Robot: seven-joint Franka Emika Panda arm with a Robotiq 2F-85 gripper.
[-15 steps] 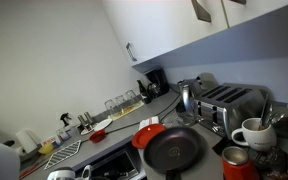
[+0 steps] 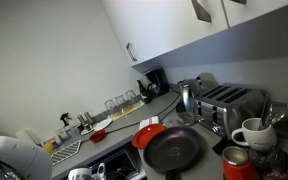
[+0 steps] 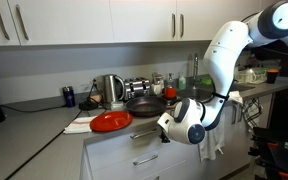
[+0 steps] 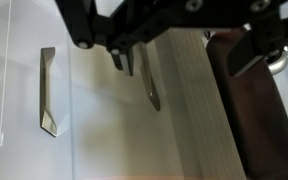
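Note:
In the wrist view my gripper is open, its dark fingers point(image 4: 121, 60) spread wide with nothing held. A metal drawer handle point(image 4: 150, 84) shows between and below them on a pale drawer front; whether a finger touches it, I cannot tell. Exterior view 2 has the gripper point(image 3: 165, 128) low in front of the white drawers, just right of a drawer handle point(image 3: 144, 133). On the counter above sit a black frying pan point(image 3: 144, 105) and a red plate point(image 3: 111, 122). Only part of the white arm point(image 2: 19, 158) shows in exterior view 1.
Another handle point(image 4: 47, 95) is on the neighbouring front. A toaster point(image 2: 224, 106), white mug point(image 2: 254, 134) and red canister point(image 2: 238, 163) stand near the pan. A kettle point(image 3: 114, 88) is at the back. The left counter point(image 3: 34, 133) is largely clear.
In exterior view 1 the white arm at lower left has moved rightward and a little upward. The pan, plate and other counter items have stayed in place.

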